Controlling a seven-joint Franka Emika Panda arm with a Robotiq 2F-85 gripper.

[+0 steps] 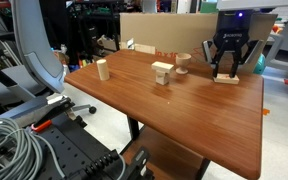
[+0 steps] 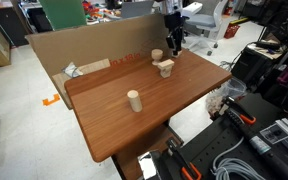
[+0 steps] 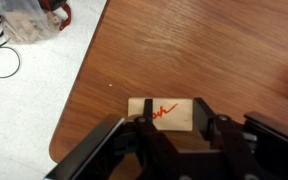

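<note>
A small pale wooden block lies flat near the far right corner of the brown table. My gripper is low over it, its black fingers apart, one toward each end of the block. In the wrist view, the block carries a red mark on its top, and the dark fingertips overlap its near edge. Whether they touch it cannot be told. In exterior view 2, the arm hides the block.
To the left stand a stacked pale block piece and a wooden cup. A pale cylinder is farther left. Boards line the back of the table, whose front is bare.
</note>
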